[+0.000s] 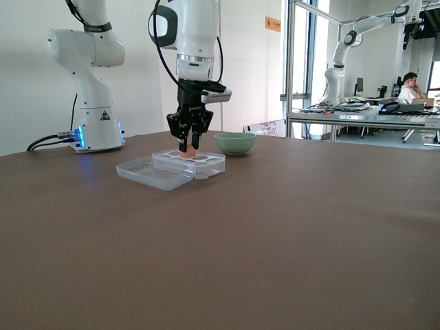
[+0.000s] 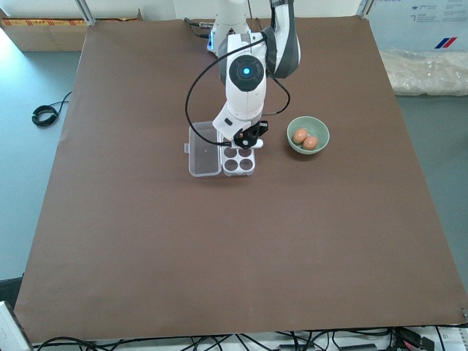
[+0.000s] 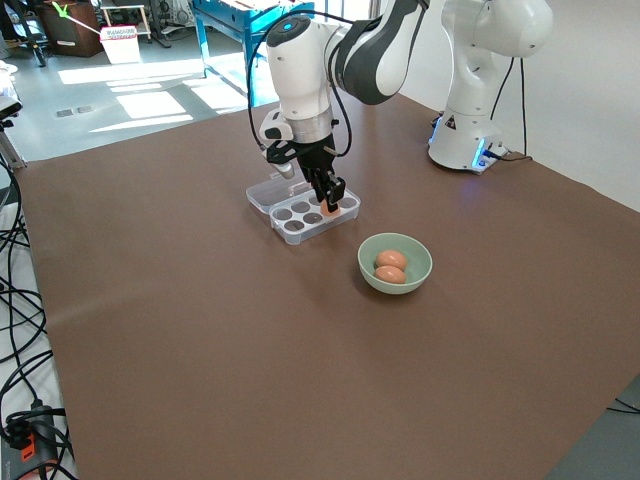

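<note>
The arm's black gripper (image 1: 189,141) is low over a white egg tray (image 3: 295,225) with round wells and an open clear lid (image 2: 203,157). An orange-brown egg (image 1: 188,153) is in the tray at the fingertips, partly hidden by the fingers in the right view; whether they grip it I cannot tell. A mint-green bowl (image 2: 319,127) with two eggs (image 3: 390,275) stands beside the tray, to its right in the left view and nearer the camera in the right view.
The brown table (image 2: 241,248) is clear around the tray and bowl. The arm's white base (image 1: 96,137) stands behind at the table's edge, with cables. Loose cables run outside the table.
</note>
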